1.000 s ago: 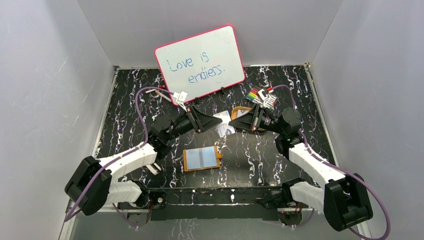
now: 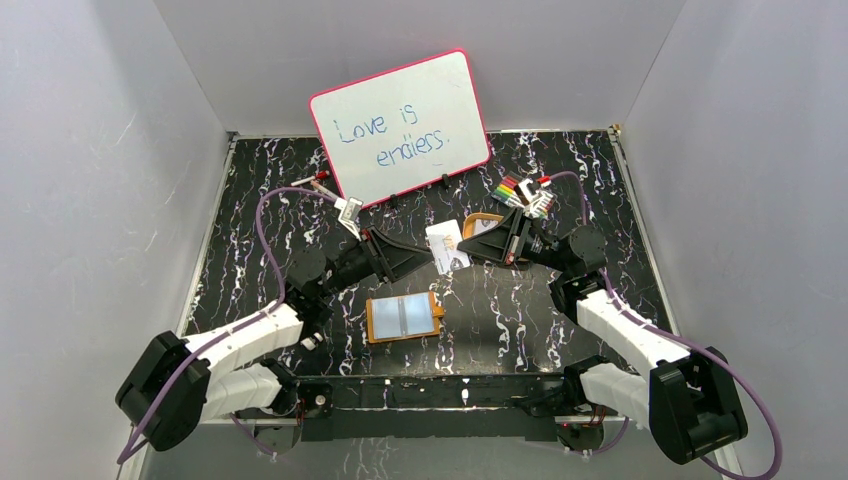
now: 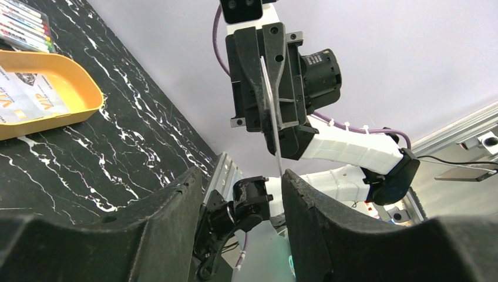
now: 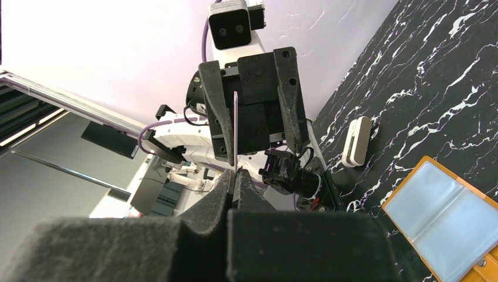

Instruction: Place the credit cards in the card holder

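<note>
A thin white card (image 2: pixel 448 246) hangs in the air between the two arms. My right gripper (image 2: pixel 461 247) is shut on its right side; in the right wrist view the card (image 4: pixel 235 126) shows edge-on, rising from the shut fingertips (image 4: pixel 229 188). My left gripper (image 2: pixel 431 257) is at the card's left edge. Its fingers (image 3: pixel 185 197) stand apart, and the card (image 3: pixel 271 111) appears edge-on close to one of them; whether they touch cannot be told. Below, the tan card holder (image 2: pixel 404 317) lies spread open with clear sleeves, both of which look empty.
A yellow tray (image 3: pixel 88 97) with more cards lies partly under the right arm, beside a pack of coloured markers (image 2: pixel 540 204). The whiteboard (image 2: pixel 400 130) leans at the back. Near the left arm's base lies a small white object (image 4: pixel 356 141). Front right marble is clear.
The left gripper has drawn back leftward from the card since a second ago. The card stays with the right gripper, its slant slightly altered; the right arm barely moved.
</note>
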